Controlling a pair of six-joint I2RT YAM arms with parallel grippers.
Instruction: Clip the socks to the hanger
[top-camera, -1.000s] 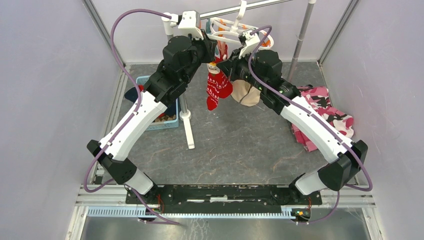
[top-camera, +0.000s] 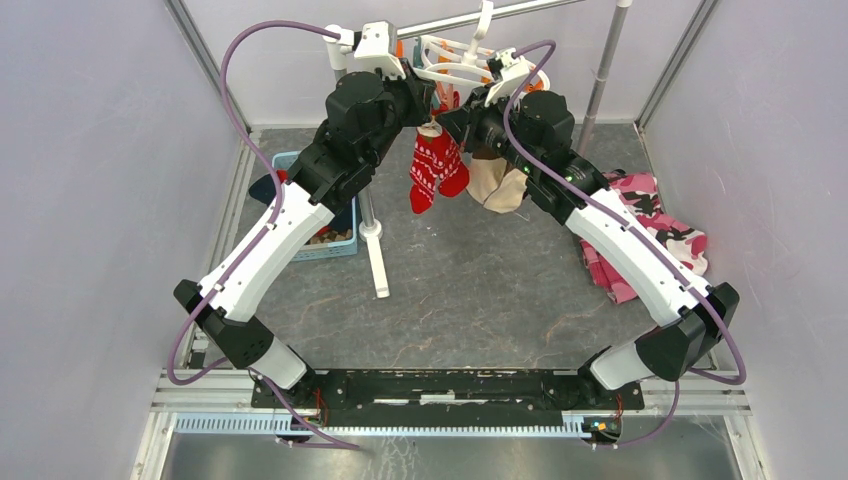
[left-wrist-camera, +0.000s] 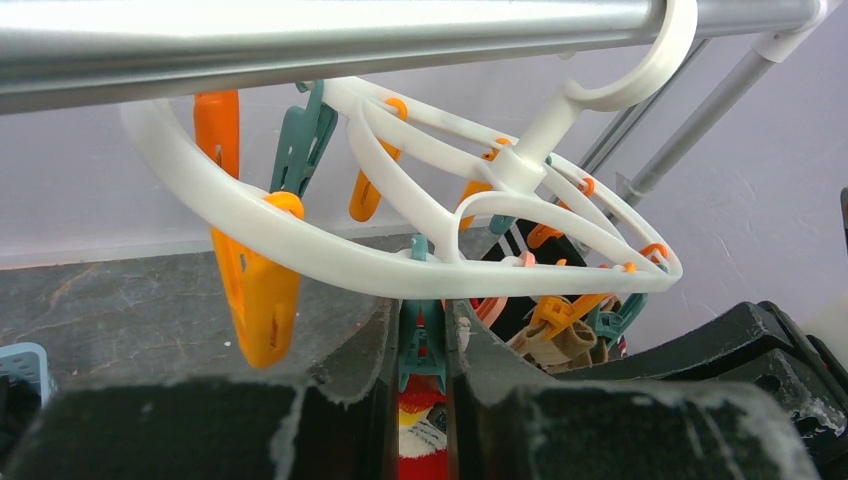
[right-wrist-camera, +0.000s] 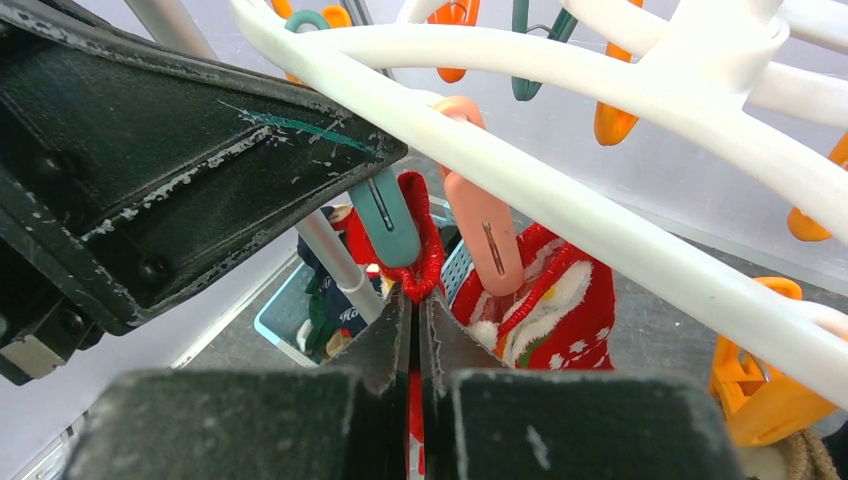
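Note:
Two red patterned socks (top-camera: 435, 165) hang below the white hanger (top-camera: 460, 75) in the top view. My left gripper is shut on a teal clip (left-wrist-camera: 423, 345) on the hanger's front rim, with red sock fabric (left-wrist-camera: 424, 465) below it. In the right wrist view, the lower end of this teal clip (right-wrist-camera: 385, 220) meets a red sock cuff (right-wrist-camera: 428, 245); whether its fingers bite the cuff is hard to tell. Shut on that cuff is my right gripper, just below the clip. A pink clip (right-wrist-camera: 485, 230) hangs beside it, in front of another red sock (right-wrist-camera: 565, 310).
Orange clips (left-wrist-camera: 265, 290) and more teal clips (left-wrist-camera: 300, 145) hang around the hanger. A beige sock (top-camera: 497, 185) hangs to the right. A blue basket (top-camera: 340, 250) stands at left, and pink patterned cloth (top-camera: 640, 225) lies at right. Both grippers are close together.
My right gripper has moved slightly up and to the right in the top view. The sock has shifted with it, while the left arm has stayed still.

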